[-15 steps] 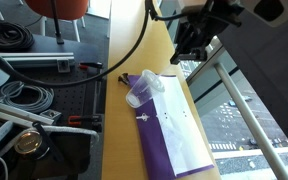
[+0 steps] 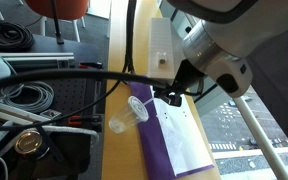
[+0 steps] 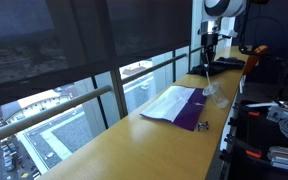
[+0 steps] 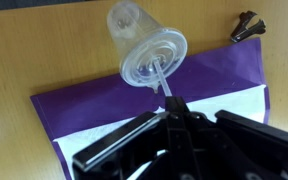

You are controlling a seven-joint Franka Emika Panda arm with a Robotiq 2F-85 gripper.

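A clear plastic cup [image 4: 134, 28] with a domed clear lid [image 4: 154, 57] shows tilted in the wrist view, beside the purple sheet. From the lid a thin pale straw [image 4: 162, 78] runs to the tip of my gripper, which is shut. Whether the straw is pinched between the fingers or only touches them is hard to tell. In the first exterior view the cup [image 2: 126, 117] leans with its lid towards the gripper [image 2: 172, 97]. The second exterior view has the cup [image 3: 217, 97] near the table's right edge.
White paper [image 3: 170, 103] lies on the purple sheet [image 3: 192, 112]. A black binder clip [image 4: 248, 27] rests near the sheet's edge. Cables and tools fill a black cart [image 2: 76, 92] next to the table. Much of the wooden table [image 3: 114, 150] is bare.
My arm has come down and nearer, over the sheet and up to the cup. The cup has shifted towards the table edge and changed its tilt.
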